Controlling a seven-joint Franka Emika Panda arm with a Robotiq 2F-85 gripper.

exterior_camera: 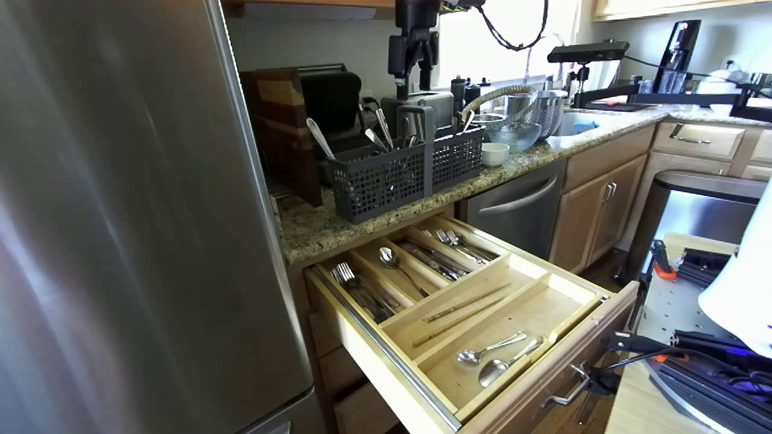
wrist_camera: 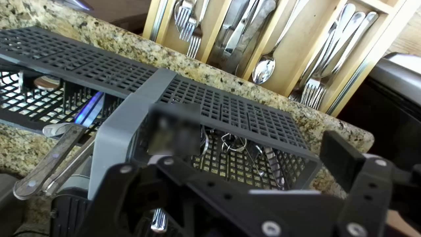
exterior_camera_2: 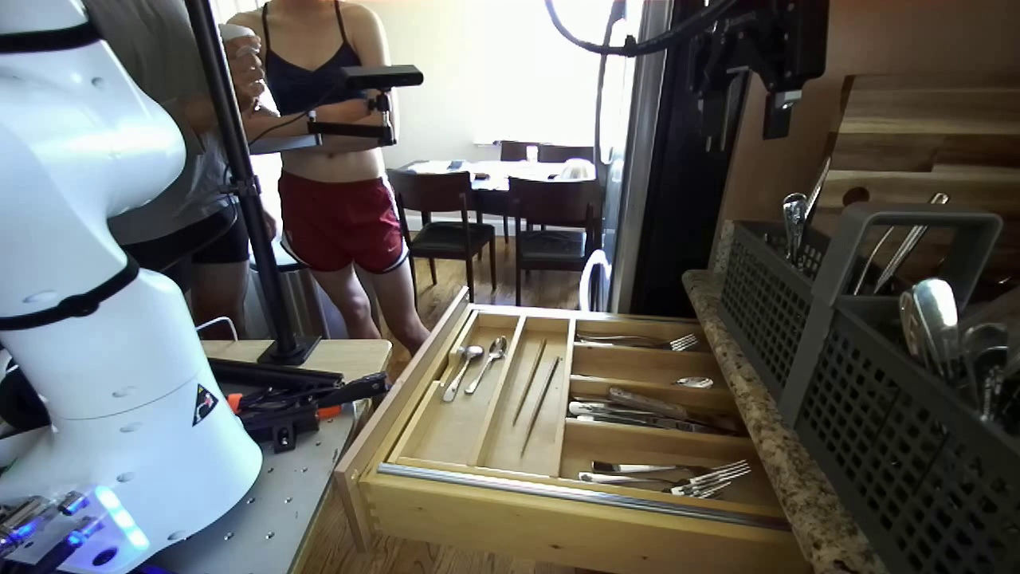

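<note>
My gripper [exterior_camera: 414,85] hangs above the dark grey cutlery basket [exterior_camera: 380,184] on the counter, its fingers apart. In the wrist view one finger [wrist_camera: 340,160] shows at the right; a blurred patch covers the area by the other. I see nothing held in the gap. The basket holds utensils with handles sticking up, among them a wooden-handled knife [wrist_camera: 51,162] on the other side of the basket's handle [wrist_camera: 114,136]. Below the counter, the drawer [exterior_camera: 369,347] is pulled out, with forks [exterior_camera: 345,273], a spoon [exterior_camera: 389,257], knives and chopsticks [exterior_camera: 463,307] in separate compartments.
Two spoons [exterior_camera_2: 492,359] lie in the drawer's front compartment, which has bare room. A cutting board [exterior_camera: 289,130] stands behind the basket at the left. A white bowl [exterior_camera: 495,153] sits to its right. The refrigerator [exterior_camera: 145,217] borders the drawer's left side.
</note>
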